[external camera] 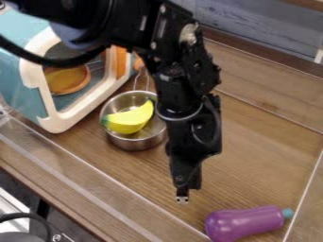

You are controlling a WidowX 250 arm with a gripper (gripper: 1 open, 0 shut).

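Observation:
My black gripper (183,197) points straight down over the bare wooden table, shut, with nothing seen between its fingers. Behind it to the left, a steel pot (135,139) holds a yellow banana (127,119). A purple eggplant (243,222) with a teal tip lies at the front right, a short way right of the fingertips.
A teal and white toy oven (53,113) with an orange bowl (68,80) inside stands at the back left. The table (259,142) is clear on the right except for the eggplant. A wall runs along the back, and the table's front-left edge has dark cables beside it.

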